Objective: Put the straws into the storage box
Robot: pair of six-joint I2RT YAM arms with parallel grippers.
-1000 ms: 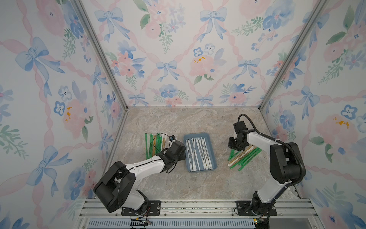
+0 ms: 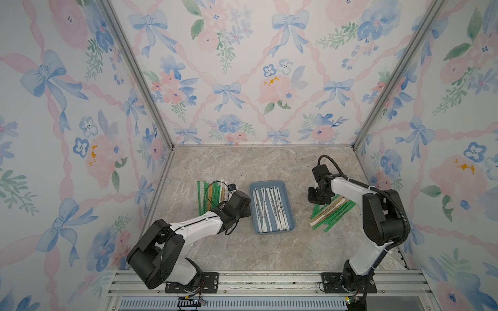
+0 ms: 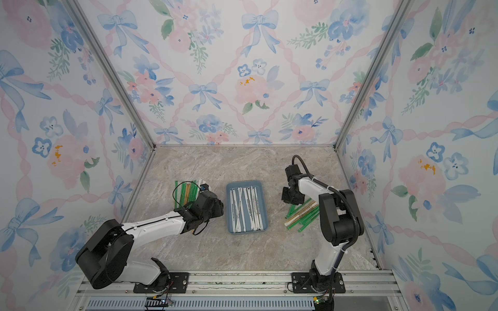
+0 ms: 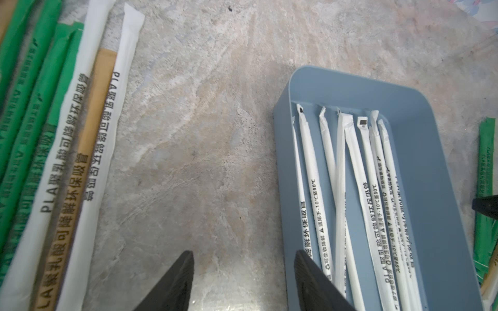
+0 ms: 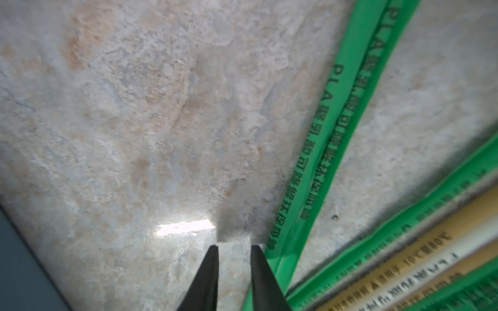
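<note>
The blue-grey storage box point(image 2: 292, 220) stands mid-table with several white-wrapped straws point(image 4: 363, 191) lying in it. Left of the box lies a row of green, brown and white straws point(image 4: 77, 150). A crossed pile of green, brown and white straws point(image 2: 334, 211) lies to its right. My left gripper is open and empty, over the table along the box's left side. My right gripper is part open above the table, its fingertips just left of a pair of green straws point(image 5: 332, 124); nothing shows between them.
The box's edge point(image 5: 20, 264) shows at the left of the right wrist view. Bare table point(image 2: 259, 160) stretches behind the box toward the papered back wall. The strip in front of the box is also clear.
My right gripper has shifted slightly left, toward the box. The left arm has drawn back very slightly to the left. The straws and box look unmoved.
</note>
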